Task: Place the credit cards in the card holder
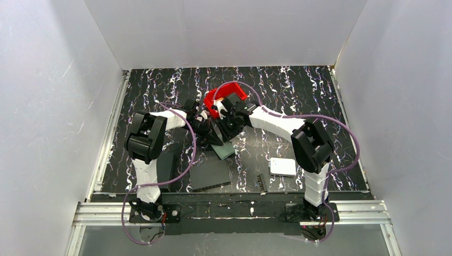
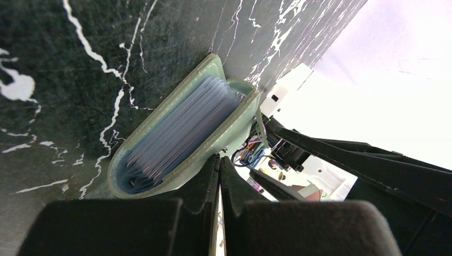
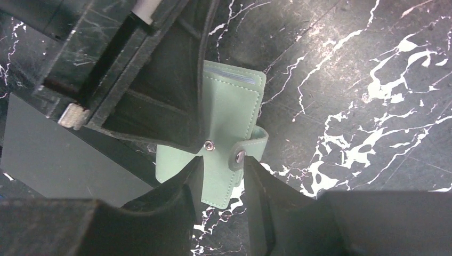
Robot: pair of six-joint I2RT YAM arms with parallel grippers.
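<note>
The pale green card holder (image 2: 176,136) has its opening toward my left wrist view, with clear sleeves (image 2: 184,125) packed between its covers. Whether cards sit in the sleeves I cannot tell. My left gripper is shut at the edge of the near cover; nothing shows between its fingers. In the right wrist view the holder's outer face (image 3: 226,106) carries a metal stud (image 3: 209,145) and a strap with a snap (image 3: 240,156). My right gripper is part open over that face, its right finger (image 3: 253,176) close to the strap. No loose card is visible.
A red box (image 1: 228,89) stands behind the grippers. Near the front edge lie a dark grey flat panel (image 1: 209,173), a dark block (image 1: 166,165) and a black strip (image 1: 261,183). A white case (image 1: 282,167) is to the right. The right rear is clear.
</note>
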